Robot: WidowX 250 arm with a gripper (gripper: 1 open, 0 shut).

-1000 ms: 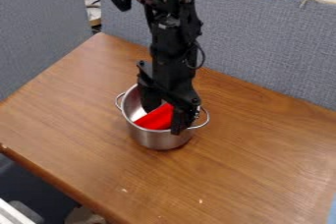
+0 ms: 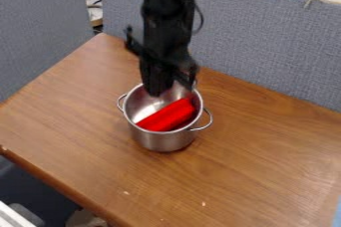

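A steel pot (image 2: pixel 163 141) with two side handles stands on the wooden table. A red elongated object (image 2: pixel 166 116) lies inside it. My gripper (image 2: pixel 158 80) hangs over the back-left rim of the pot, dark and motion-blurred, with nothing visible between its fingers; its fingers look shut, though the blur hides detail.
The wooden table (image 2: pixel 260 171) is clear around the pot. Grey padded panels (image 2: pixel 266 37) border it at the back and left. The table edge drops off at the lower left.
My gripper has risen out of the pot and shifted toward the back left, uncovering the red object, which stays in the pot.
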